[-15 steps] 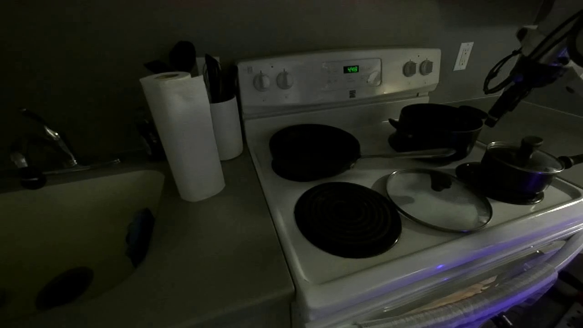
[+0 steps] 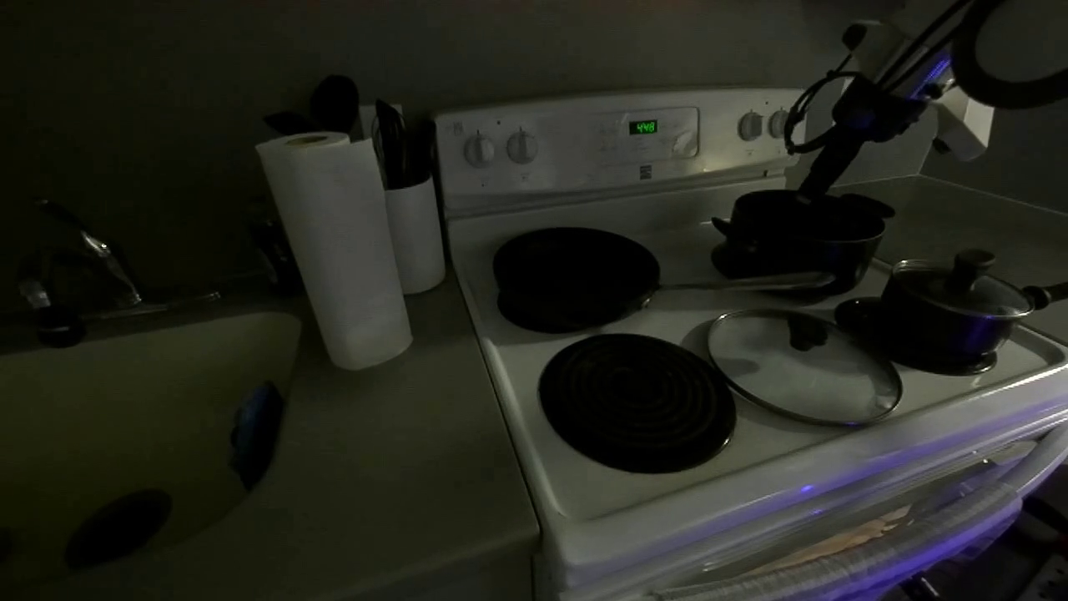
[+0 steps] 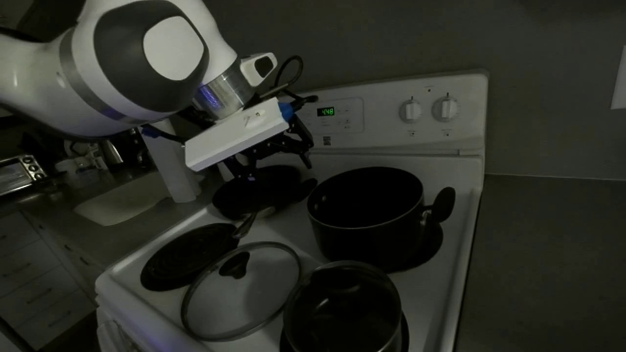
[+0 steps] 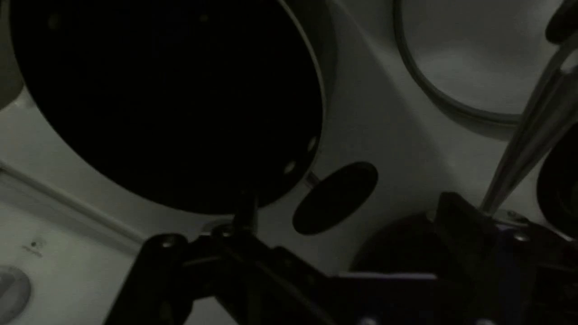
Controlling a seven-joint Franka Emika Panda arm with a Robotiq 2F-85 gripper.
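My gripper [image 3: 279, 168] is open above the back of the stove, with nothing between its fingers. In the wrist view, the gripper has its two dark fingers spread wide near the big black pot [image 4: 162, 103] and its oval side handle. That pot [image 3: 375, 237] sits on the back right burner, uncovered, its inside too dark to read. A black frying pan [image 2: 576, 275] rests on the back left burner, its metal handle reaching toward the pot. Between the front burners lies a round glass lid [image 2: 801, 371]. The front right burner bears a lidded saucepan [image 2: 946, 315].
Left of the stove stand a paper towel roll [image 2: 335, 250] and a white utensil crock [image 2: 415, 235], with a sink [image 2: 130, 401] beyond. The room is dim.
The arm has moved left in exterior view 1, from right of the big pot to above it. The cookware and lid have not moved.
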